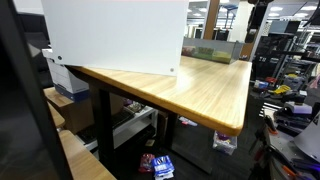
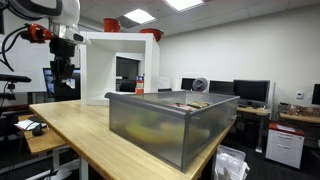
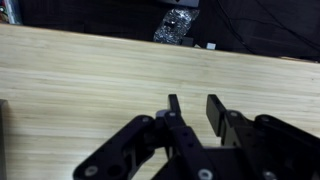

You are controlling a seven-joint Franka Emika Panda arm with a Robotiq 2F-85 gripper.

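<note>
My gripper hangs above the light wooden table (image 3: 90, 105), its two dark fingertips (image 3: 174, 103) a short gap apart in the wrist view. Bare wood shows through that gap, and I cannot make out any object there. In exterior view 2 the gripper (image 2: 62, 72) is high at the left, clear of the tabletop. A grey translucent bin (image 2: 150, 125) stands on the table to its right, with several items showing over the rim. Behind it is a white open box-like shelf (image 2: 97, 72).
A red-and-white container (image 2: 140, 85) stands by the shelf. In exterior view 1, a white panel (image 1: 115, 35) hides much of the table, and blue packets (image 1: 163, 167) lie on the floor. The table's near left area (image 2: 75, 122) is clear.
</note>
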